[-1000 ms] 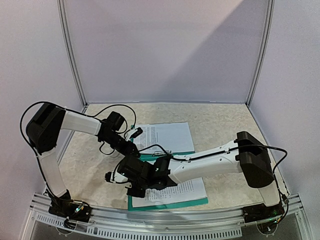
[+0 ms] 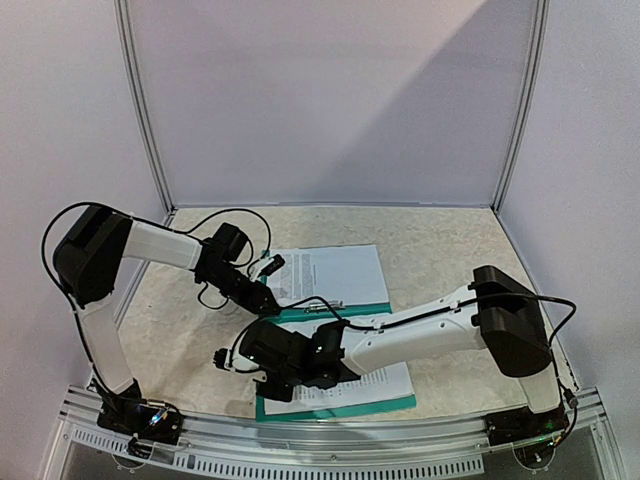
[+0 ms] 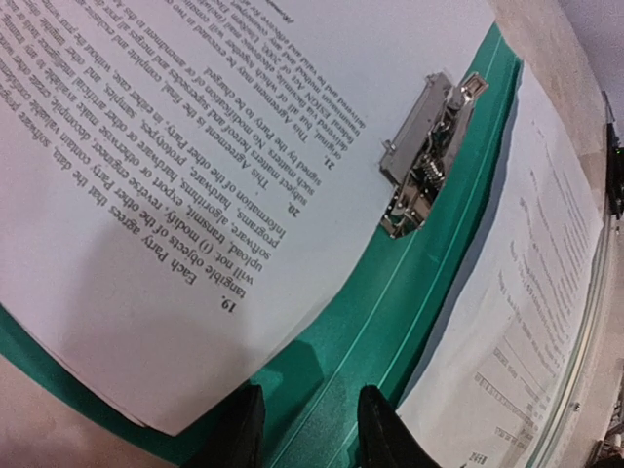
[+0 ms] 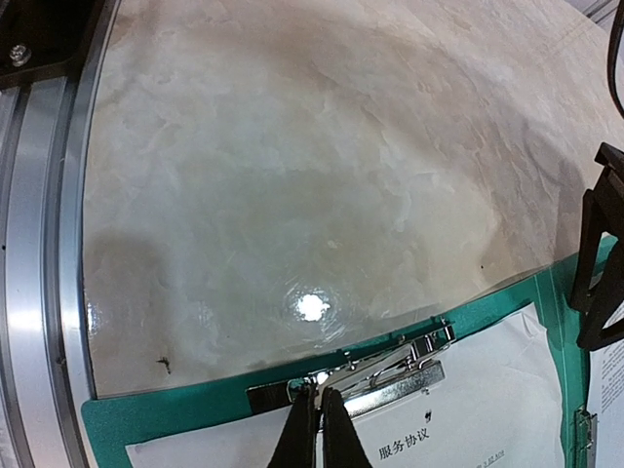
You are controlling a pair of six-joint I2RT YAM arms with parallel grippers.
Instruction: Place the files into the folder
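Note:
The green folder [image 2: 340,411] lies spread open, with printed sheets on both halves. In the left wrist view, one stack of papers [image 3: 175,146] lies at a metal clip [image 3: 429,156] near the spine. My left gripper is open above the green spine, nothing between its fingers. In the right wrist view, a second metal clip [image 4: 395,378] crosses the edge of the other sheets [image 4: 487,390]. My right gripper is shut, its tips over this clip's lever. Whether they touch or pinch the lever I cannot tell.
The left arm's dark gripper parts [image 4: 604,234] show at the right wrist view's right edge. The right forearm [image 2: 410,340] crosses above the folder's near half in the top view. Bare table [image 2: 450,240] is free at the far right; a metal rail [image 2: 330,432] runs along the front.
The right gripper has shifted slightly toward the front and right over the near half of the folder. The left arm and the folder look unmoved.

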